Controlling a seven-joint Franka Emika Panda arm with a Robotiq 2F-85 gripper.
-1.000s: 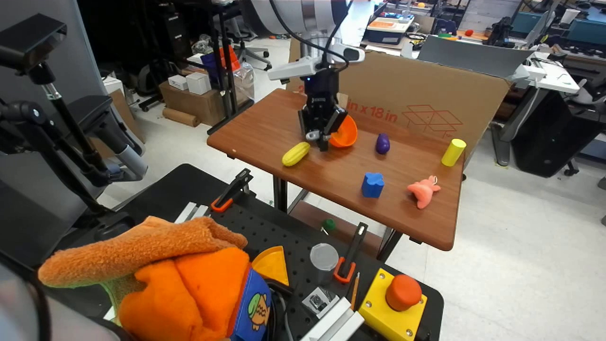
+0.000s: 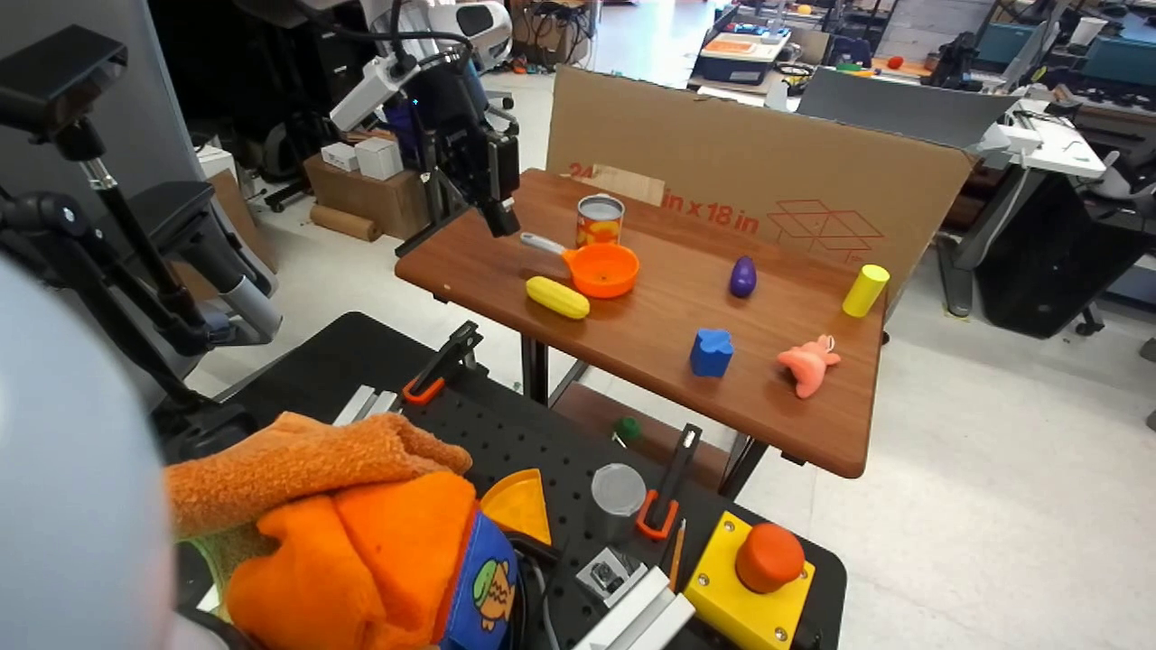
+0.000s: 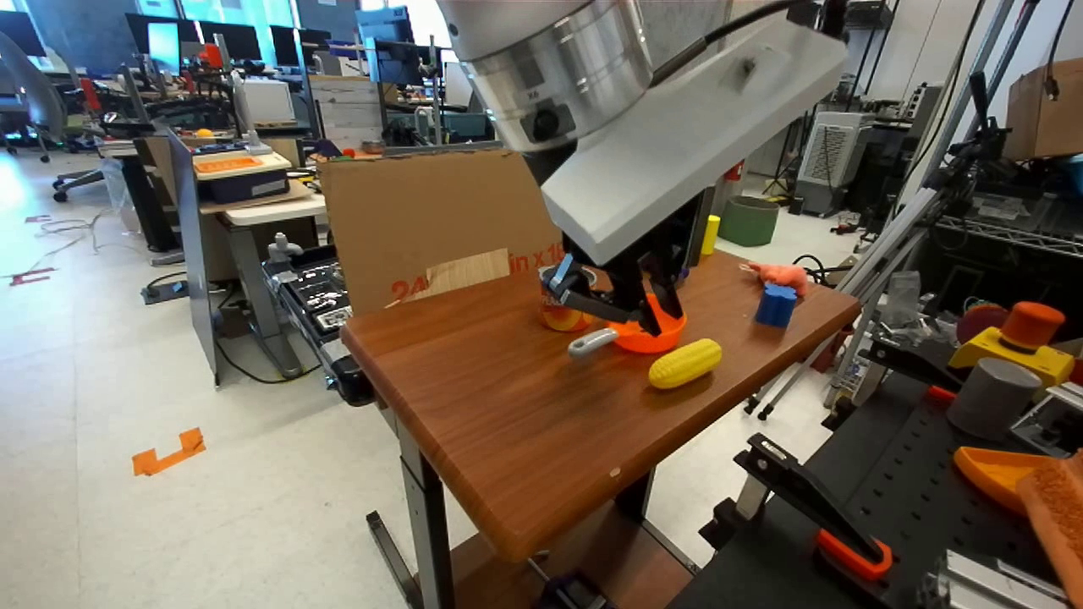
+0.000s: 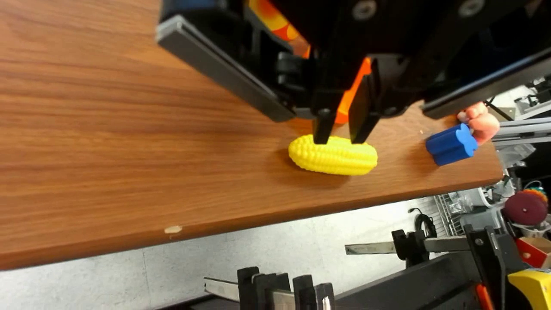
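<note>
My gripper hangs above the left part of the table, up and to the left of the orange pan. In the wrist view the gripper is partly open, with a gap between its fingertips and nothing held. The pan rests flat on the table, its grey handle pointing toward the gripper. Lying just in front of the pan is a yellow corn cob, which appears below the fingertips in the wrist view. Behind the pan stands a tin can. Fingers and arm hide most of the pan in the wrist view.
Farther right on the table are a purple eggplant-like toy, a blue block, a pink plush toy and a yellow cylinder. A cardboard panel closes off the back edge. The table's left end is clear.
My gripper has moved left and away from the pan. The pan, tilted beside the gripper earlier, now sits flat farther left. The corn has turned, the purple toy has shifted slightly, and the can is uncovered.
</note>
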